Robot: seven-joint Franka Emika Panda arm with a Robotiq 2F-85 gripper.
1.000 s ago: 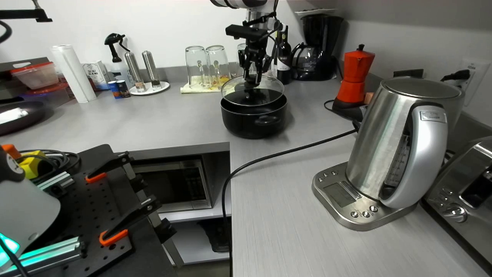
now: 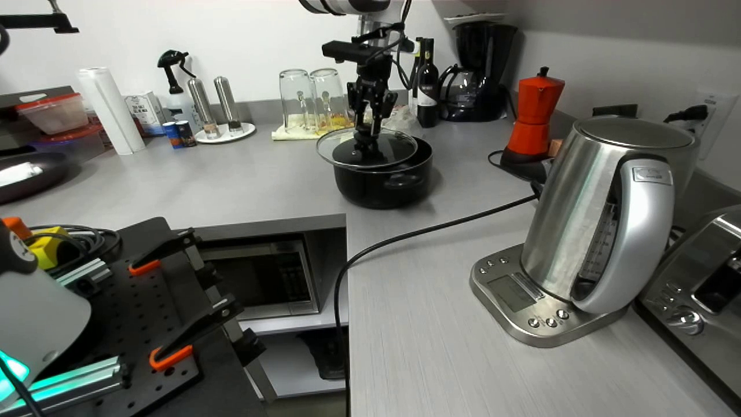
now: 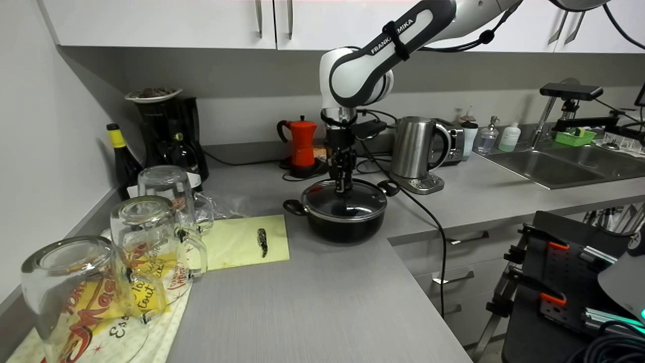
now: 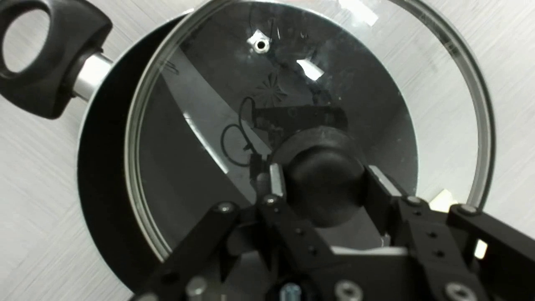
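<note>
My gripper is shut on the round black knob [image 4: 324,175] of a glass lid. In the wrist view the lid [image 4: 484,115] sits off-centre over the black pot [image 4: 108,150], leaving a crescent of the pot's inside bare on the handle side. Exterior view 1 shows the lid [image 2: 327,154] overhanging the left of the pot [image 2: 378,189], while the pot's right part is uncovered. Whether the lid touches the rim I cannot tell. From the other side, the lid [image 3: 320,194] appears over the pot [image 3: 344,230], between its two handles.
A yellow cloth [image 3: 242,242] and upside-down glass mugs [image 3: 145,242] lie near the pot. The red moka pot [image 2: 535,114], steel kettle [image 2: 590,215] and a black cable [image 2: 430,226] are on the other side. Counter space [image 3: 290,302] in front is clear.
Lid and gripper have moved left and lower in exterior view 1. The lid now hangs past the pot's left side; the pot has stayed in place.
</note>
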